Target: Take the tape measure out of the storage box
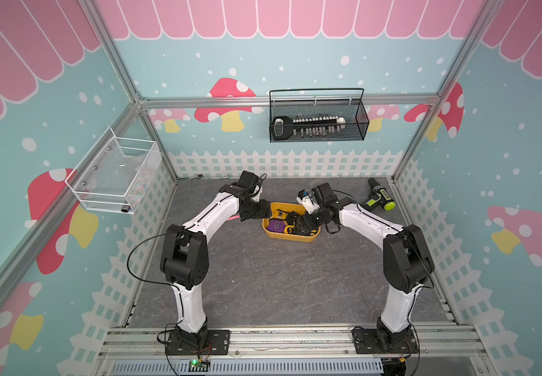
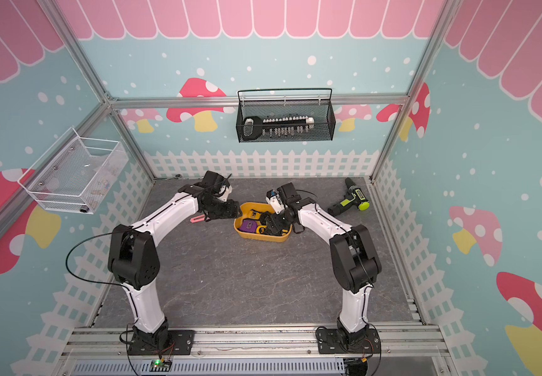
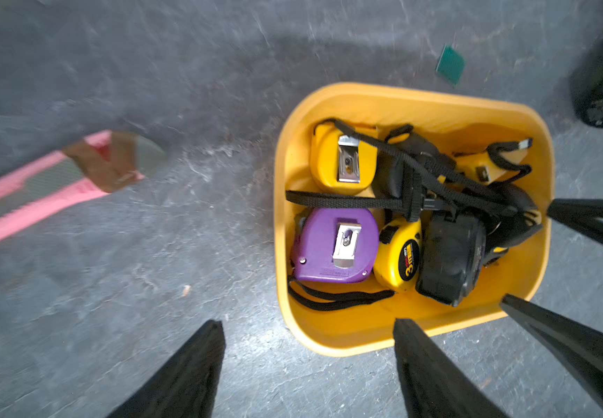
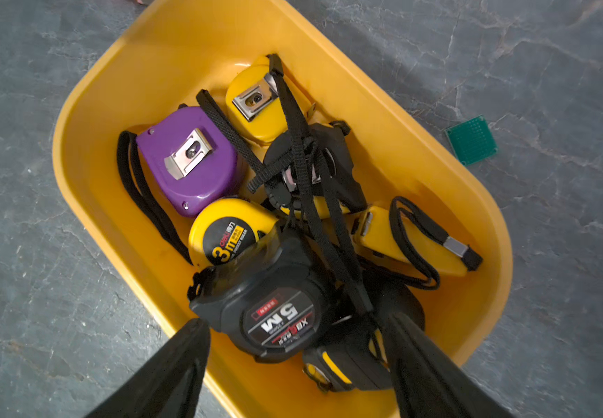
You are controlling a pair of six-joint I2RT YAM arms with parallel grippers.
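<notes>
The yellow storage box point(image 4: 92, 216) holds several tape measures. In the right wrist view a black 5M tape measure point(image 4: 280, 313) lies closest to my right gripper, whose fingers are apart with nothing gripped between them. Beyond it sit a purple tape measure point(image 4: 193, 160), a small yellow 3m one point(image 4: 228, 233) and another yellow one point(image 4: 266, 101). Black straps cross over the group. At the box's left side, my left gripper is open and empty. The right gripper's fingers show at the right edge of the left wrist view.
A pink and grey tool point(image 3: 57, 177) lies left of the box. A small green square point(image 4: 472, 139) rests behind it. Farther right stands a green and black drill point(image 1: 378, 195). The floor in front of the box is free.
</notes>
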